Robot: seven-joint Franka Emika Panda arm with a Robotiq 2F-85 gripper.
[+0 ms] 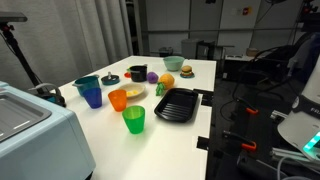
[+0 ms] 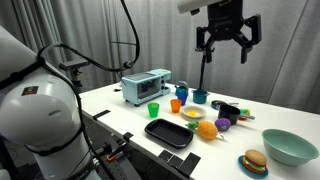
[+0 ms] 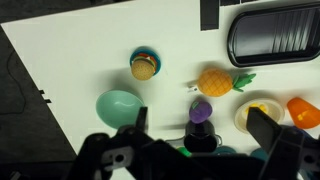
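Observation:
High above the table, my gripper [image 2: 224, 52] stands open, with its two fingers apart and nothing between them; in the wrist view the gripper looks down on the scene. A pineapple [image 3: 214, 82] lies near the middle, beside a round purple item [image 3: 200, 110] and a black pot [image 3: 203, 138]. A burger on a blue plate [image 3: 145, 65] and a pale green bowl [image 3: 120, 106] are to the left. The black tray [image 3: 275, 40] looks empty.
A toaster oven [image 2: 147, 86] stands at the table's far left in exterior view 2. Near it are a green cup [image 1: 134, 120], an orange cup [image 1: 118, 99], a blue cup [image 1: 93, 98] and a pale yellow dish [image 1: 133, 91]. Bare white table lies in front of the tray.

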